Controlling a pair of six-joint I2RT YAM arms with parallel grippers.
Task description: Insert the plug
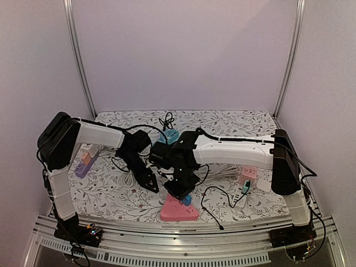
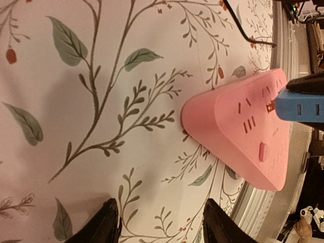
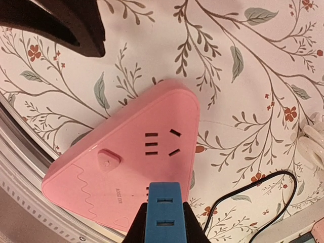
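A pink triangular power strip (image 1: 175,211) (image 2: 238,152) (image 3: 91,182) lies near the front edge, sockets up. Over it my right gripper is shut on a blue plug (image 1: 186,199) (image 2: 304,106) (image 3: 164,197), held above or against the strip's socket area; I cannot tell if it is seated. My left gripper (image 1: 150,183) is left of the strip, above bare patterned cloth, its fingertips apart in the wrist view with nothing visible between them.
A purple strip (image 1: 83,167) lies at the left, a blue one (image 1: 171,135) behind the arms. Pink and white items (image 1: 248,173) and cables lie to the right. The table's metal front rail (image 1: 183,228) runs close by the pink strip.
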